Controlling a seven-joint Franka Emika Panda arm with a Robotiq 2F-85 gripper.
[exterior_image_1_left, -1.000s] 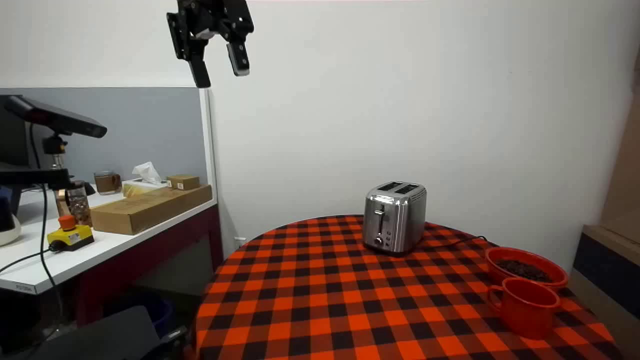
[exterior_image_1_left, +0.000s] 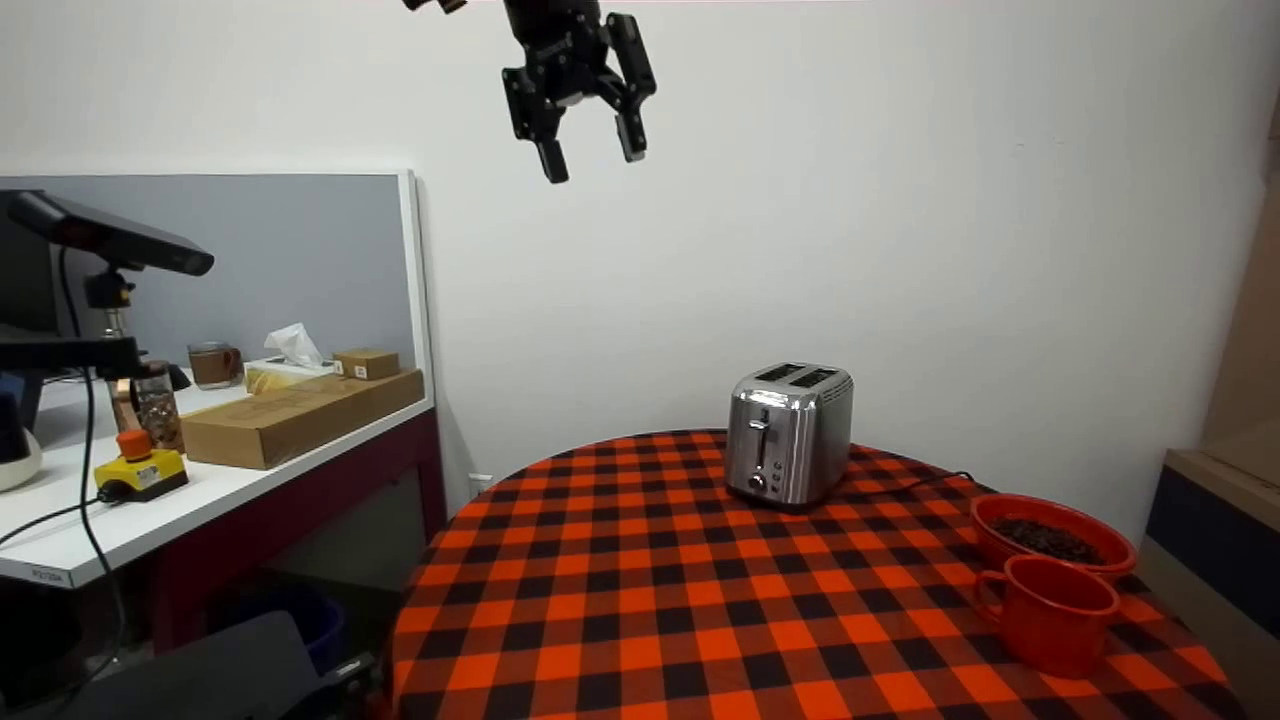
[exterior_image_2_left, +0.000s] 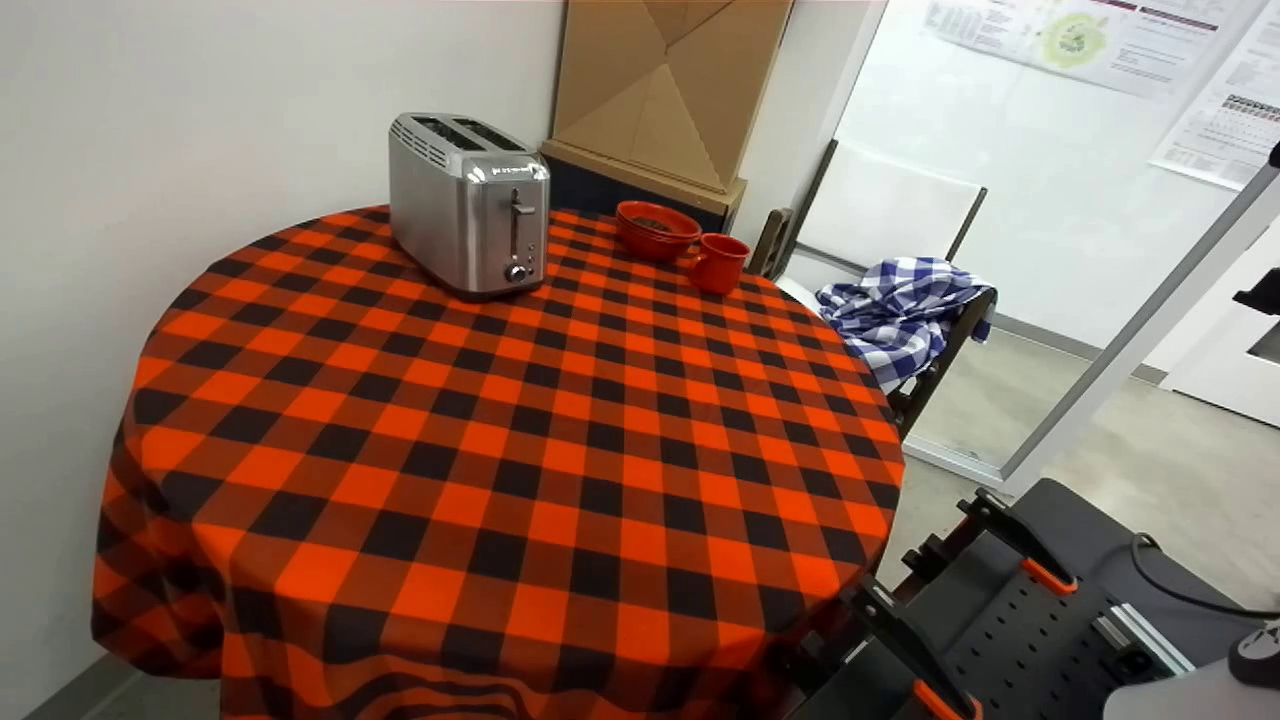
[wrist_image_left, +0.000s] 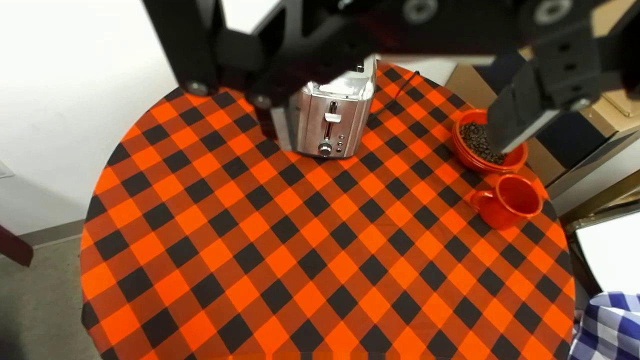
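Note:
High above the table, my gripper (exterior_image_1_left: 595, 168) stands open, its fingers well apart and nothing between them. A silver toaster (exterior_image_1_left: 787, 434) stands upright toward the back of the table; in the wrist view, part of the gripper covers its upper portion. On the right side of the table are a red bowl (exterior_image_1_left: 1000, 542) of dark beans (wrist_image_left: 477, 143) and a red mug (exterior_image_1_left: 1053, 624), set close together. One of my fingers (wrist_image_left: 525, 111) overlaps the bowl in the wrist view, though the gripper is far above it.
A red-and-black checked cloth (exterior_image_2_left: 480, 480) covers the round table, whose middle and near side are bare. The toaster's cord (exterior_image_1_left: 918, 484) trails toward the bowl. A white desk (exterior_image_1_left: 144, 528) with boxes stands left, and cardboard (exterior_image_2_left: 672, 96) behind the bowl.
My gripper has moved to the right and slightly downward in exterior view 1, still open. The toaster, bowl and mug have stayed in place.

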